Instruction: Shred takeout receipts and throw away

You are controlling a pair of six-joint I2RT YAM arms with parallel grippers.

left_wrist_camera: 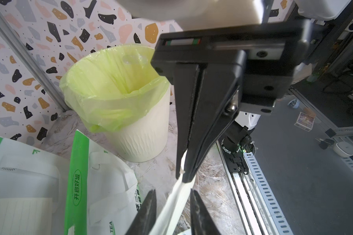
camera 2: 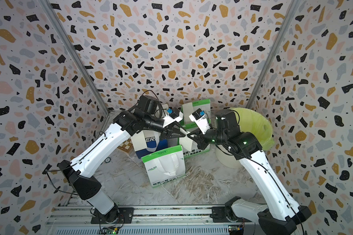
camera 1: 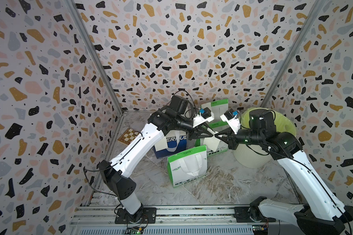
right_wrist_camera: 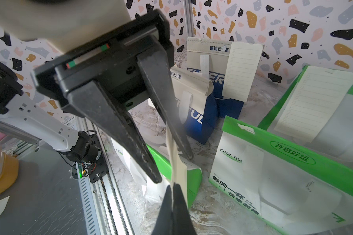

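Note:
A white paper strip (left_wrist_camera: 172, 207) hangs in my right gripper (camera 1: 219, 135), whose fingers are shut on it. My left gripper (camera 1: 204, 133) faces it from the left, its fingers parted around the paper (right_wrist_camera: 176, 172). Green-and-white takeout bags (camera 1: 186, 166) stand below and behind the grippers, the rearmost one with a receipt (right_wrist_camera: 313, 103) on it. Blue-and-white bags (right_wrist_camera: 198, 117) stand at the back left, also bearing a receipt (right_wrist_camera: 241, 70). The lime-lined bin (left_wrist_camera: 113, 90) stands to the right, partly behind my right arm.
A checkered board (camera 1: 127, 137) lies at the left wall. The front middle of the marble table (camera 1: 227, 184) is clear. Patterned walls enclose the back and sides.

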